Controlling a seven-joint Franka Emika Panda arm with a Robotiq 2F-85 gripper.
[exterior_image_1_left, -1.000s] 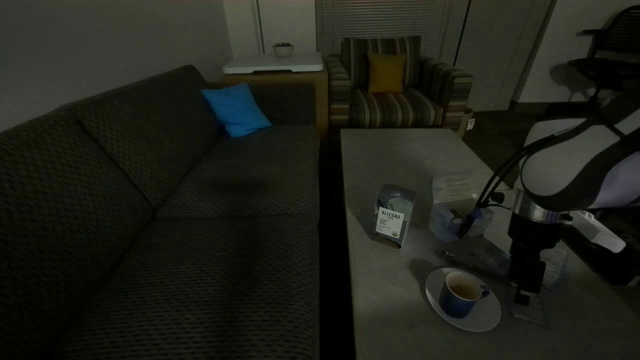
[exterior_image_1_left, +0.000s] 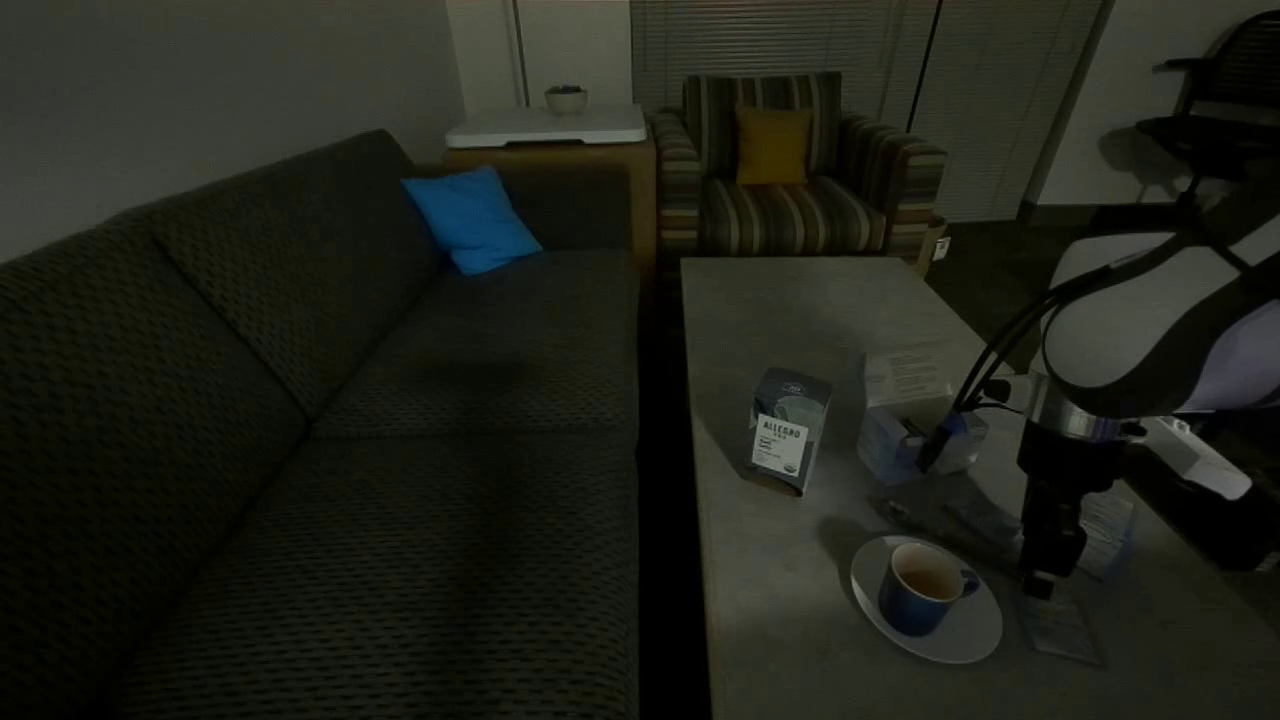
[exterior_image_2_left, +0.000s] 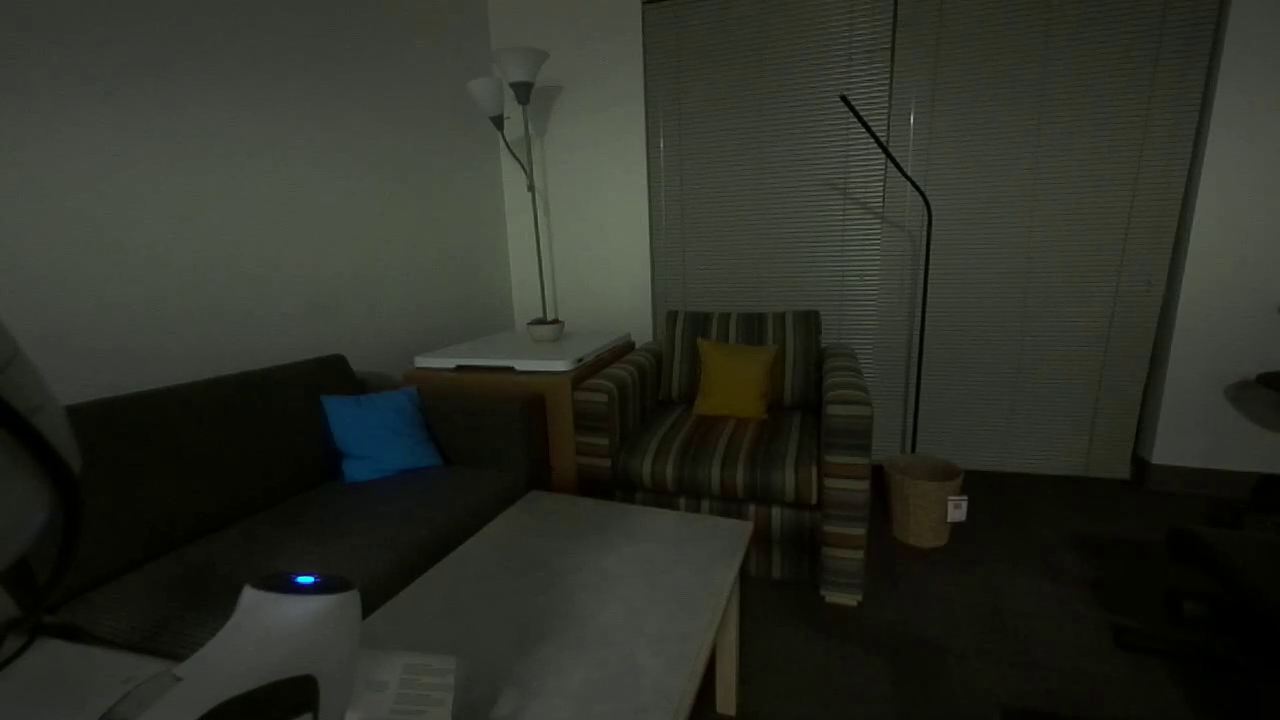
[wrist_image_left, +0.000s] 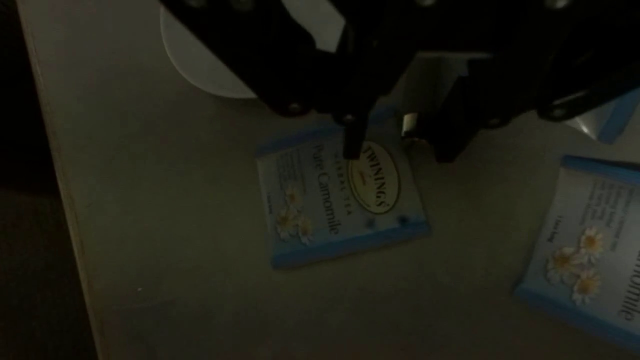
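My gripper is part open above the tabletop, its fingertips apart with a clear gap between them. Below them lies a blue Pure Camomile tea packet (wrist_image_left: 312, 207); one finger (wrist_image_left: 354, 141) overlaps its printed oval label in the wrist view, and I cannot tell whether it touches. From exterior view 1, the gripper (exterior_image_1_left: 1041, 588) hangs just right of a white saucer (exterior_image_1_left: 873, 600) bearing a blue cup (exterior_image_1_left: 915, 610) with brownish liquid. The same packet (exterior_image_1_left: 1063, 636) shows dimly beneath the fingertips.
Another camomile packet (wrist_image_left: 591, 258) lies to the right in the wrist view. An Allegro tea box (exterior_image_1_left: 786, 432) and an opened box (exterior_image_1_left: 894, 444) stand farther back. A sofa (exterior_image_1_left: 480, 516) runs along the left.
The gripper has risen slightly from where it was a second ago. The packet under it appears slightly lower in exterior view 1. Cup, saucer and boxes have stayed put.
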